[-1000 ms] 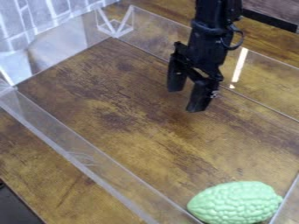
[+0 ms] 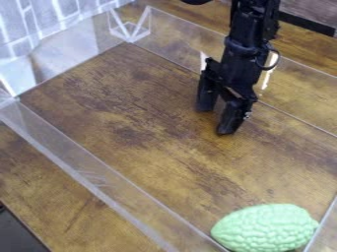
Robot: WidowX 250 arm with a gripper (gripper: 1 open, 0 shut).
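Observation:
My black gripper [image 2: 220, 108] is open and low over the wooden floor of a clear-walled tray, right of centre toward the back, with its fingertips at or just above the wood. I can make out nothing between the fingers. A pale green, bumpy oval object [image 2: 263, 226], like a toy vegetable, lies in the near right corner of the tray, well away from the gripper.
Clear plastic walls [image 2: 93, 172] border the wooden floor [image 2: 118, 118] on the sides in view. A white gridded cloth or panel [image 2: 46, 25] is at the back left. The middle and left of the tray are bare.
The gripper has come down toward the tray floor since a second ago. The green object has not moved.

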